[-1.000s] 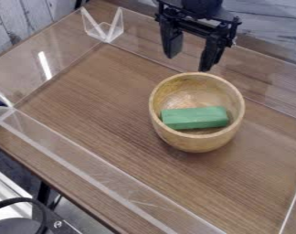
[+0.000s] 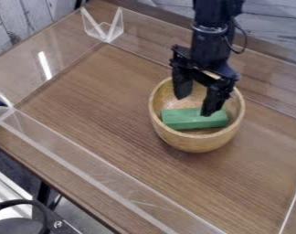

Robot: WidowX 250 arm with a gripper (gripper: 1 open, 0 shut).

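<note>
My black gripper (image 2: 198,84) has its fingers down inside a wooden bowl (image 2: 197,139) in the right half of the camera view, open, with one finger at the bowl's left and the other toward its right. A green block (image 2: 187,118) lies flat in the bowl just below the fingertips.
The wooden table (image 2: 89,105) is largely clear to the left and front. A small clear V-shaped piece (image 2: 103,26) stands at the back left. A black curved part shows at the bottom left corner, and a pale planked surface lies behind.
My gripper has come down and forward from above the back of the table into the bowl. The bowl and green block look unmoved.
</note>
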